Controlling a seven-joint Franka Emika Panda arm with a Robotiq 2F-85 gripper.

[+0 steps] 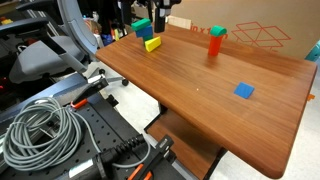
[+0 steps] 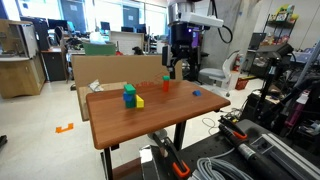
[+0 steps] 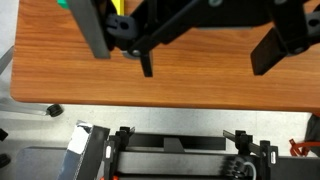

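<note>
A green block [image 1: 142, 22] rests on a blue block [image 1: 146, 32] at the table's far left in exterior view 1. Close beside them is a yellow block [image 1: 153, 44]. A red block [image 1: 214, 46] with a green piece [image 1: 218, 31] on top stands farther right, and a flat blue piece [image 1: 244, 90] lies alone. My gripper is open above the table, with bare wood between its fingers. Parts of the yellow block [image 3: 118, 6] and green block [image 3: 66, 4] show at the wrist view's upper left.
The wooden table [image 1: 190, 85] is clear across its middle and front. Coiled grey cable [image 1: 42, 140] lies on the robot's base side, beyond the table edge. Dark rails [image 1: 110, 125] run below that edge.
</note>
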